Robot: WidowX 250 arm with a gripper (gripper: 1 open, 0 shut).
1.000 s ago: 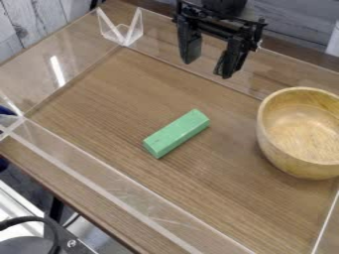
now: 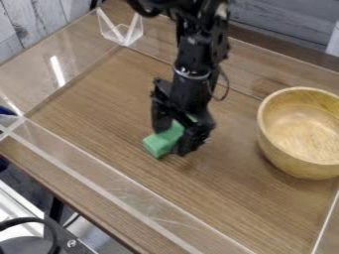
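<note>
My black gripper (image 2: 183, 125) is down over the green block (image 2: 162, 142) near the middle of the wooden table (image 2: 93, 129). Its dark fingers hide much of the block, whose lower-left part shows. I cannot tell how far apart the fingers are or whether they touch the block.
A large wooden bowl (image 2: 302, 131) stands on the right, close to the gripper. A small clear holder (image 2: 122, 28) sits at the back left. The table's left and front areas are clear.
My arm has come down and forward from the back of the table to the green block, which is now partly hidden beneath the gripper.
</note>
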